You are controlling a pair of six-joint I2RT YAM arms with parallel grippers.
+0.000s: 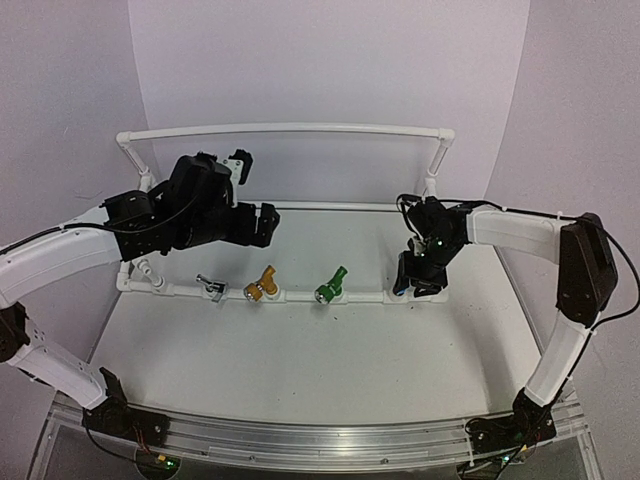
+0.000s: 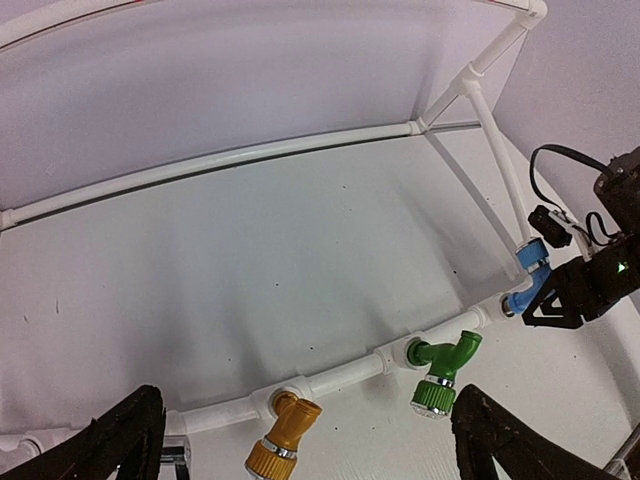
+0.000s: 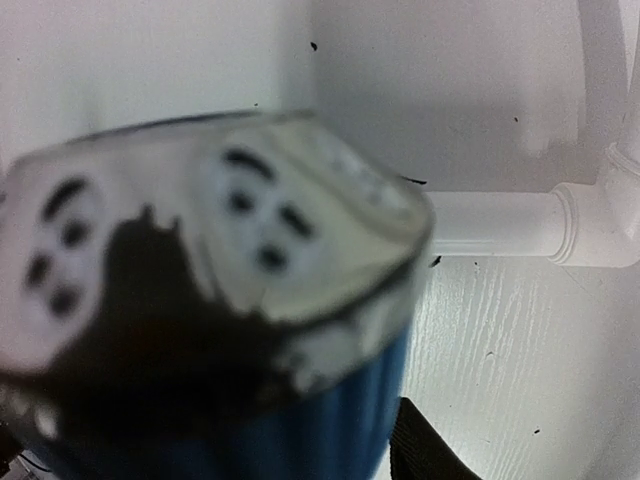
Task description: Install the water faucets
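A blue faucet [image 2: 533,289] stands at the right-hand tee of the white pipe [image 2: 350,374], its inlet end meeting the tee and its ribbed cap pointing up. My right gripper is at this faucet's body; whether the fingers press on it is hidden. In the right wrist view the blue faucet's white, marked end [image 3: 230,230] fills much of the picture, with a dark finger [image 3: 425,445] beside its blue side. Open and empty, my left gripper [image 1: 255,224] hangs above the pipe's left part. Green [image 1: 331,286], orange [image 1: 261,285] and silver [image 1: 212,287] faucets sit on the pipe.
White frame pipes [image 1: 290,130] rise behind the faucets, with an upright [image 2: 498,160] close to my right gripper. The floor panel [image 1: 300,360] in front of the pipe is clear. Walls stand on both sides.
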